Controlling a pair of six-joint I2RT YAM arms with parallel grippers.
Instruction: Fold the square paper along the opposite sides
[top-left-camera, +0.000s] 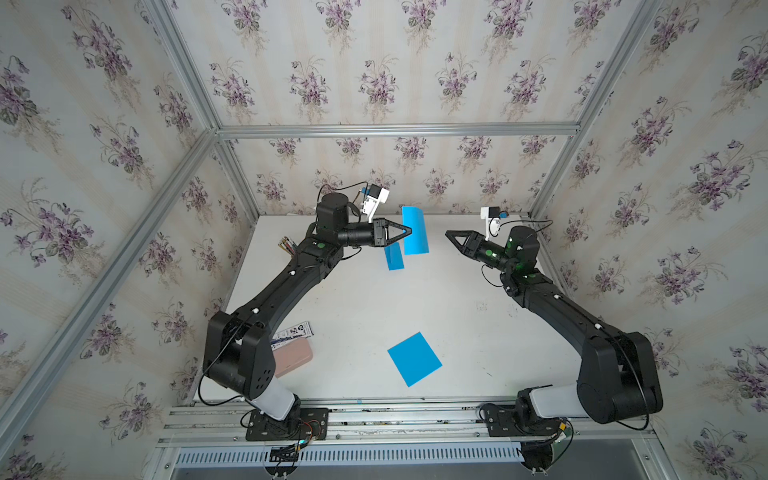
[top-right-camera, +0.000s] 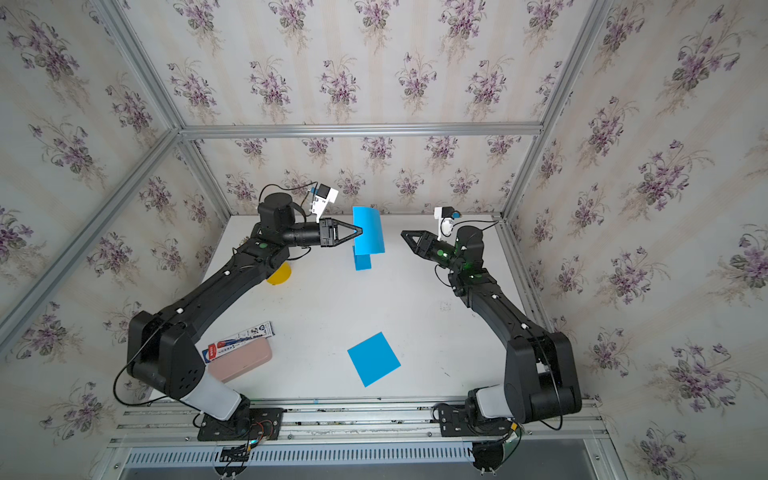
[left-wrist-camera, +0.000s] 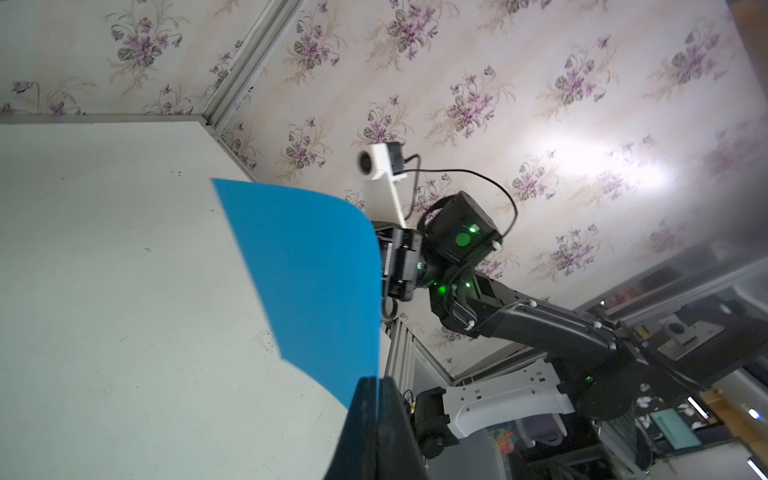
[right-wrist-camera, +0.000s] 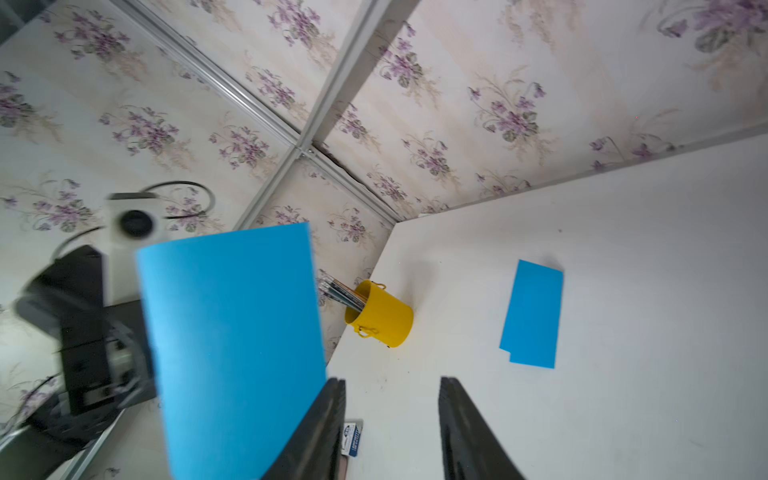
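Note:
A blue paper (top-left-camera: 415, 230) hangs curved in the air from my left gripper, which is shut on its edge. My right gripper is part open with nothing between its fingers, facing the paper from the right, apart from it. A second blue paper (right-wrist-camera: 529, 312), a narrow rectangle, lies at the back of the table. A flat blue square (top-right-camera: 373, 359) lies near the front middle of the table.
A yellow cup with brushes (right-wrist-camera: 384, 320) stands at the back left. A pink case (top-right-camera: 238, 361) and a long box (top-right-camera: 238, 340) lie at the front left. The table's middle and right are otherwise clear.

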